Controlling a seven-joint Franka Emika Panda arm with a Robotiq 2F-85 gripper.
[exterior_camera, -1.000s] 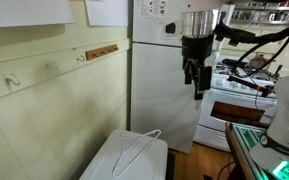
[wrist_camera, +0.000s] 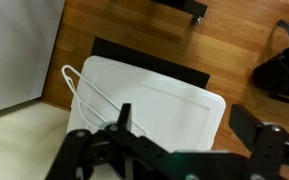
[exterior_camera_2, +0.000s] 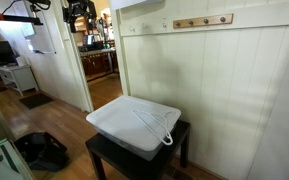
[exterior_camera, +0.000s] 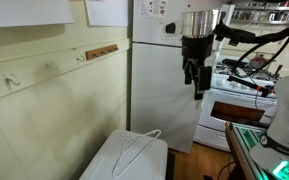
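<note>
A white clothes hanger (exterior_camera: 124,160) lies on the flat white lid (exterior_camera: 156,163) of a storage bin. In the second exterior view, the hanger (exterior_camera_2: 168,130) is toward the right end of the lid (exterior_camera_2: 124,112). From the wrist, the hanger (wrist_camera: 90,84) shows at the lid's left side, its lower part hidden behind a finger. My gripper (exterior_camera: 194,84) hangs well above the bin, pointing down. Its fingers (wrist_camera: 238,120) stand wide apart in the wrist view, with nothing between.
A wooden peg rail (exterior_camera_2: 206,20) is mounted on the pale wall beside the bin. The bin sits on a dark low table (exterior_camera_2: 106,152). A black bag-like object (exterior_camera_2: 42,151) is on the wooden floor. A white fridge (exterior_camera: 164,100) and stove (exterior_camera: 224,105) stand behind.
</note>
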